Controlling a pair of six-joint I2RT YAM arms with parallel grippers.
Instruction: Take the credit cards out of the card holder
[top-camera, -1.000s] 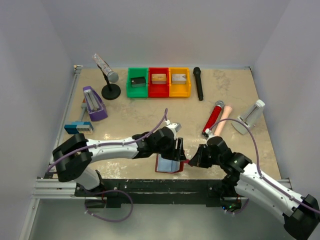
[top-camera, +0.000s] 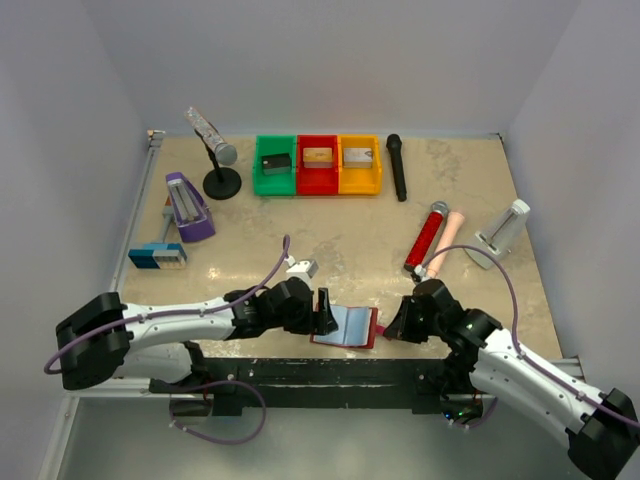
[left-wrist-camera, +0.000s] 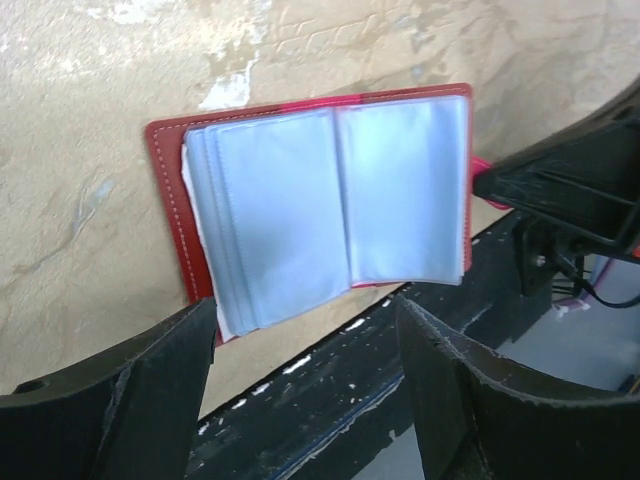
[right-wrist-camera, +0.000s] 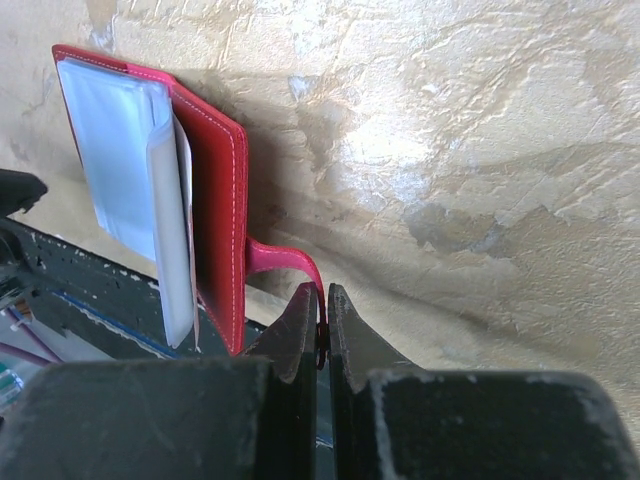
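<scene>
The red card holder (left-wrist-camera: 175, 195) lies spread out near the table's front edge, with pale bluish sleeves (left-wrist-camera: 280, 215) on both sides of a middle fold. Whether cards sit inside the sleeves cannot be made out. From the holder's right side a red strap (right-wrist-camera: 285, 257) runs into my right gripper, shut on it. In the right wrist view, the sleeves nearest the red cover (right-wrist-camera: 218, 190) stand partly raised. My left gripper is open over the holder's left part, its fingers apart and nothing between them.
Green (top-camera: 274, 185), red (top-camera: 317, 185) and yellow (top-camera: 360, 186) bins with small boxes stand at the back. A red-handled tool (top-camera: 426, 238) lies right of centre. The purple holder (top-camera: 195, 225) is at left. The table's middle is clear.
My left gripper has moved left across the holder, uncovering its sleeves. The holder's red right edge has shifted right and it looks wider. My right gripper has moved slightly right with the strap.
</scene>
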